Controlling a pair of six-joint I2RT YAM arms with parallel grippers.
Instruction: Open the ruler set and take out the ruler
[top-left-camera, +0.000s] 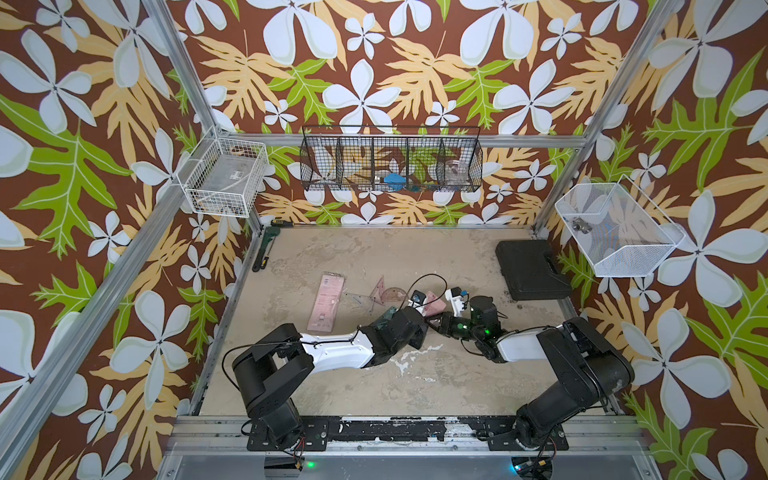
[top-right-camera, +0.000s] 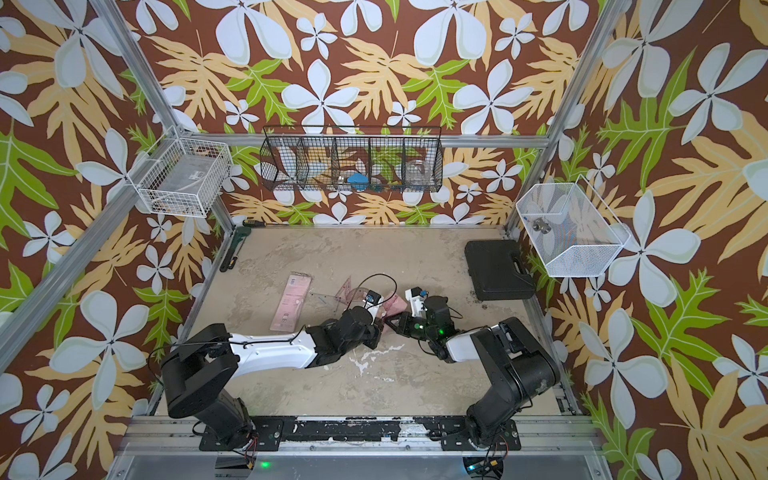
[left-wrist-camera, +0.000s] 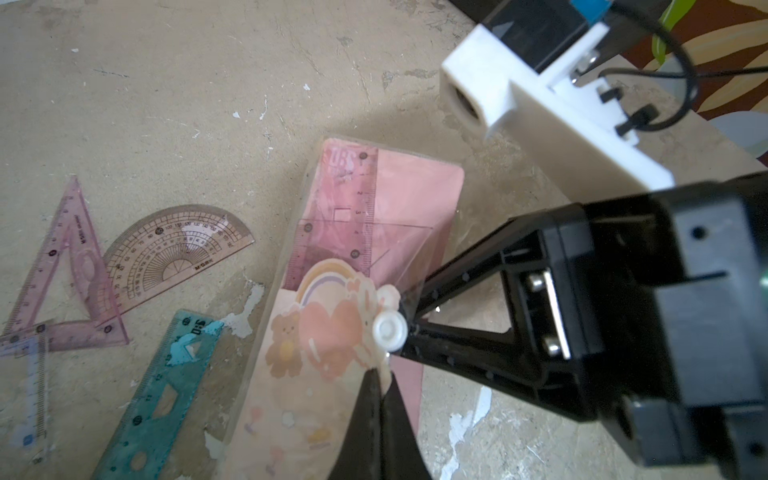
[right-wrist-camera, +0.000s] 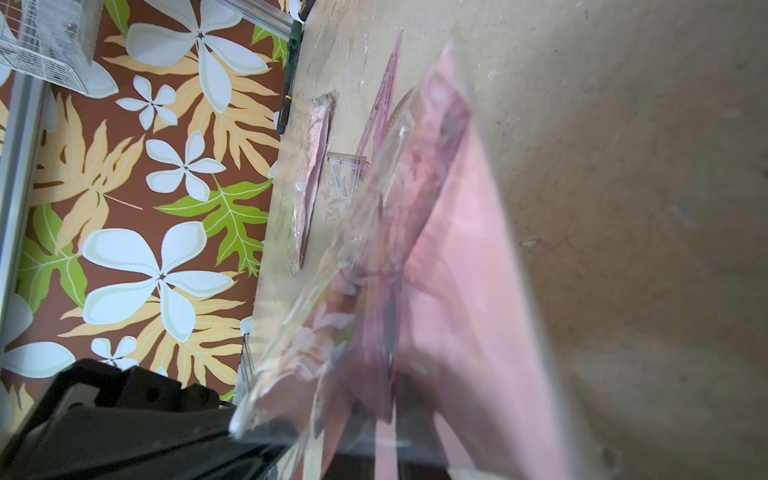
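Observation:
A pink ruler pouch (left-wrist-camera: 312, 344) with a clear front, cartoon print and a pink ruler (left-wrist-camera: 352, 184) inside lies at table centre. My left gripper is shut at the pouch's printed part. My right gripper is at the pouch's right edge by a white round fastener, its fingers partly hidden by the pouch in the right wrist view. A pink triangle (left-wrist-camera: 56, 240), a protractor (left-wrist-camera: 168, 256), a teal ruler (left-wrist-camera: 164, 384) and a clear piece (left-wrist-camera: 32, 384) lie loose to the left.
Another pink pouch (top-left-camera: 325, 304) lies further left. A green tool (top-left-camera: 264, 248) lies at the back left, a black case (top-left-camera: 528, 268) at the right. Wire baskets (top-left-camera: 389, 160) hang on the frame. The back middle of the table is clear.

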